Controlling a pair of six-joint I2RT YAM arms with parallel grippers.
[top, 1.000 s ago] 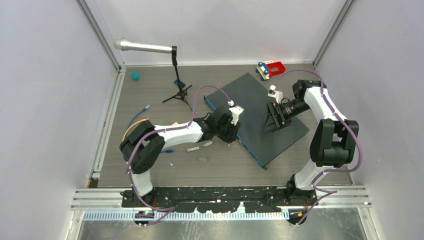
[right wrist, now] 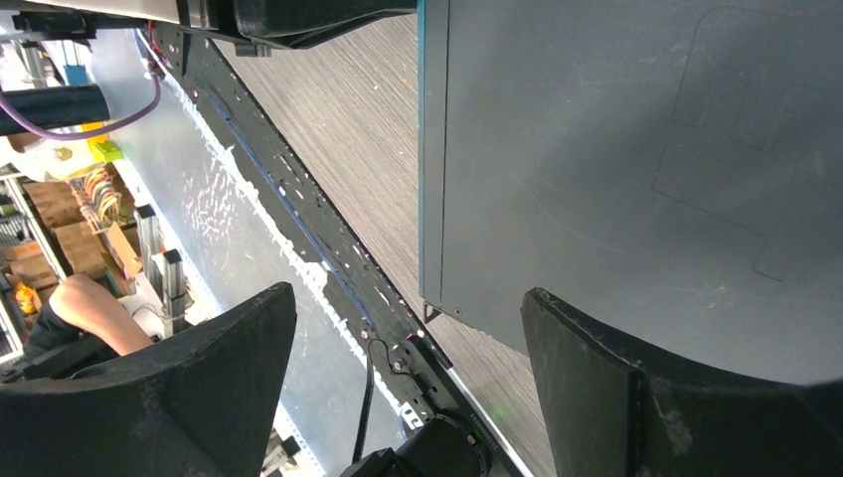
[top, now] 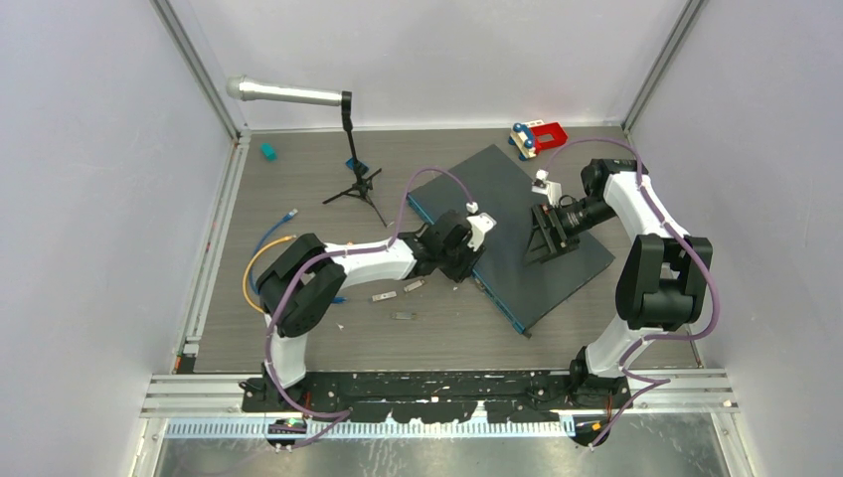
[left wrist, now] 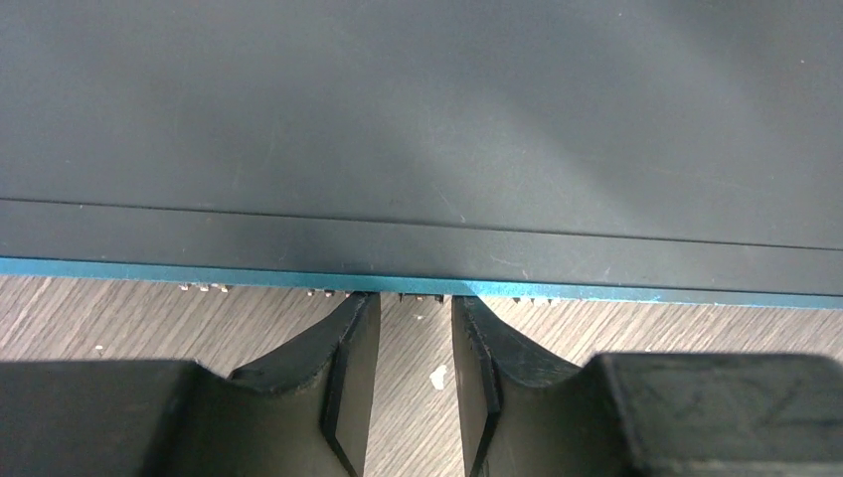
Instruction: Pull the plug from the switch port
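My left gripper is at the blue front edge of the dark switch, its open fingertips reaching the strip of ports. Small dark tabs show under that edge between and beside the fingers; I cannot tell whether one is a plug. My right gripper stands open over the switch's right part, with nothing between its fingers.
Blue and yellow cables and several small modules lie on the left floor. A tripod stand, teal object and red-white toy stand behind. Walls border both sides.
My left arm and gripper have moved slightly right in the top view, in toward the switch's edge. The right arm has not moved.
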